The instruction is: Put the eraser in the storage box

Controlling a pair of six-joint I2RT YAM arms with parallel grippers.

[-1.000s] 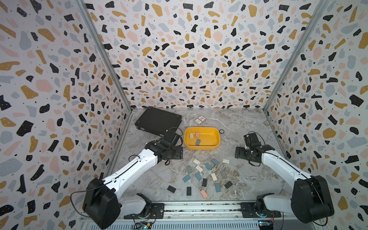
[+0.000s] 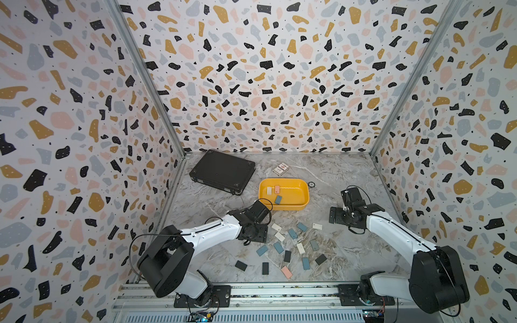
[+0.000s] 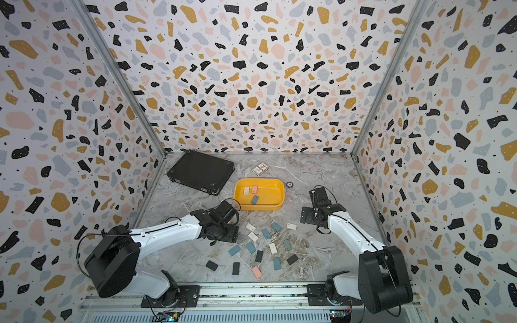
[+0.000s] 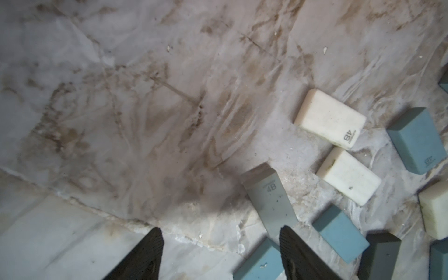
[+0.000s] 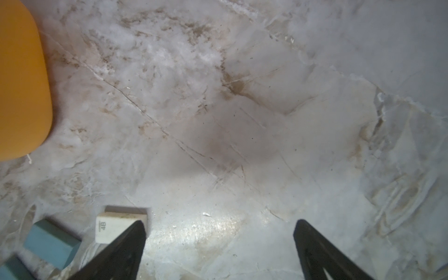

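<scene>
Erasers in grey, white, blue, black and pink lie loose on the marble table. In the left wrist view my left gripper is open above a grey eraser, which is just beyond its right finger, with white erasers to the right. The yellow storage box stands mid-table, holding a white, a pink and a blue eraser. My right gripper is open over bare table right of the box, near a white eraser.
A black case lies at the back left. A small printed pack and a round black object sit near the box. The back right of the table is clear.
My left gripper has moved toward the front and right, in among the loose erasers. The right arm has not moved.
</scene>
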